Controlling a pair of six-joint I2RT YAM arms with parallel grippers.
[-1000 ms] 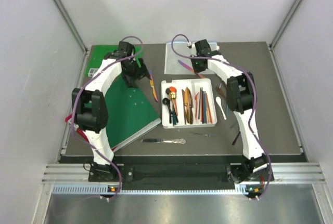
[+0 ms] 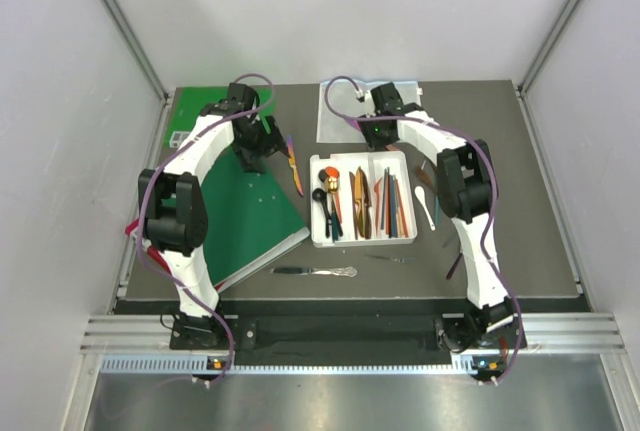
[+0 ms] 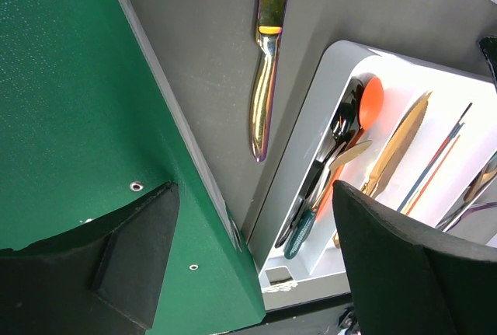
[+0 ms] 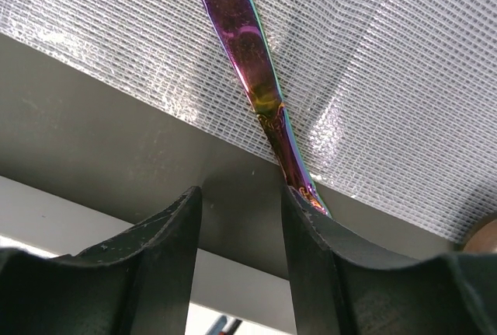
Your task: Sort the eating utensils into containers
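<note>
The white divided tray holds several utensils, among them black and orange spoons, gold knives and chopsticks. A rainbow knife lies between the green board and the tray; in the left wrist view this knife rests beyond the fingertips. My left gripper stands open above the board's edge, its fingers apart with nothing held. In the right wrist view a purple iridescent knife stretches over white mesh onto the table. My right gripper is open; the knife's near end is beside its right fingertip, not between the fingers.
A green board fills the left side. Around the tray lie a silver-handled knife, a small fork and a white spoon. The white mesh mat is behind the tray. Table at far right is clear.
My right gripper has moved left and slightly toward the tray, now covering more of the purple knife in the top view. The left arm looks unmoved.
</note>
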